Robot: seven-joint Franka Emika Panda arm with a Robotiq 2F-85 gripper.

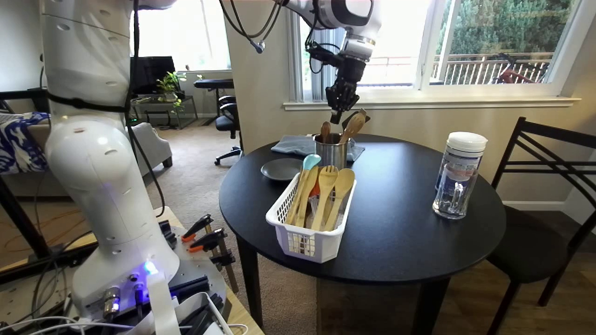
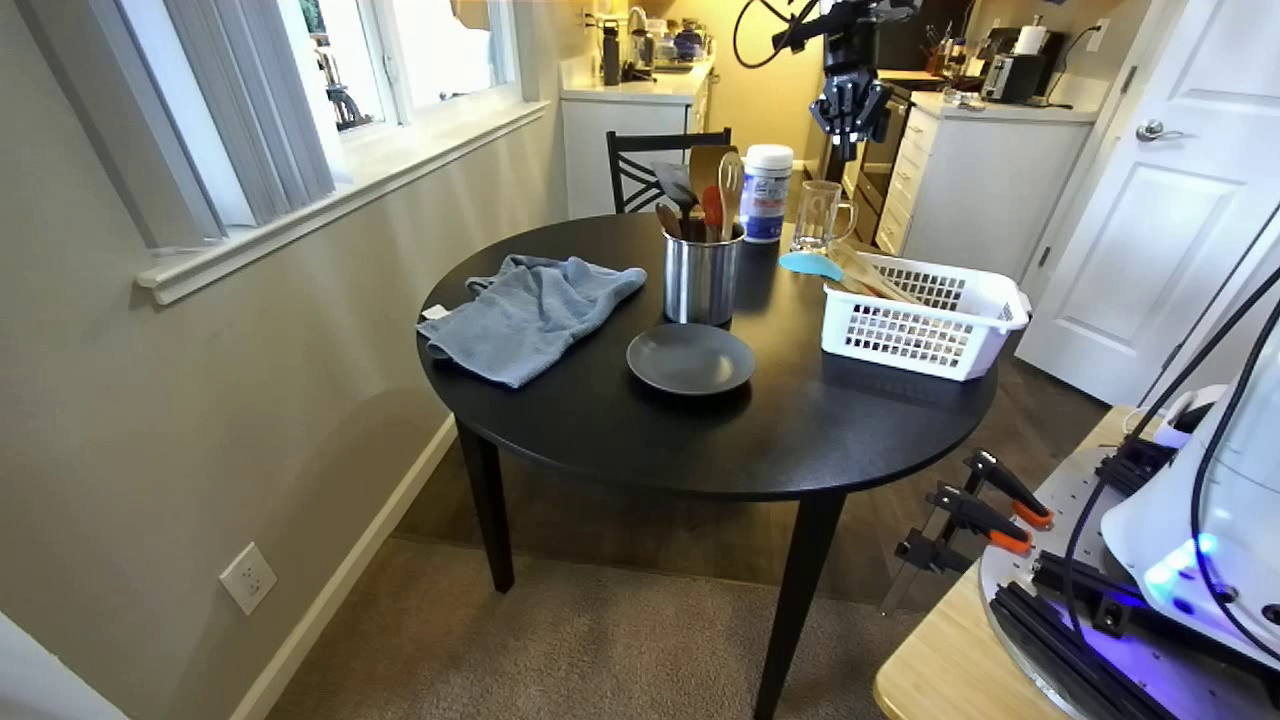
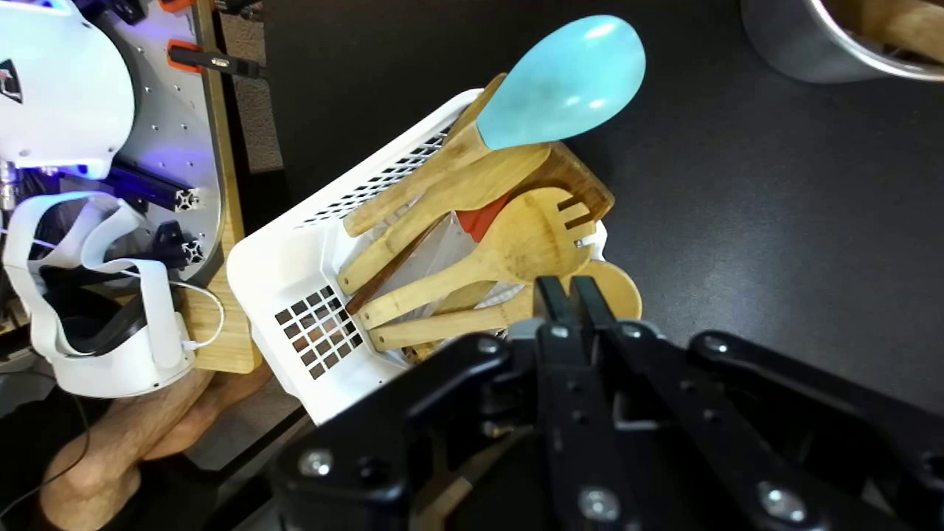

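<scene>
In the wrist view my gripper has its two fingers close together over the basket, and nothing shows between the tips. It hangs in the air above the table in exterior view 2 [image 2: 846,151]. A spoon with a light-blue head [image 3: 566,84] and wooden handle lies in the white basket [image 3: 287,257], its head sticking out past the rim. Beside it in the basket are a wooden fork [image 3: 535,234], other wooden utensils and something red [image 3: 480,217]. The basket stands near the table's edge on the robot's side.
A metal pot of utensils [image 2: 699,282] stands behind a dark plate [image 2: 690,360]. Close by lies a grey-blue towel [image 2: 528,318]. A white-lidded container [image 2: 765,192] and a glass mug [image 2: 818,216] stand farther off. Bare table [image 1: 399,206] extends right of the basket.
</scene>
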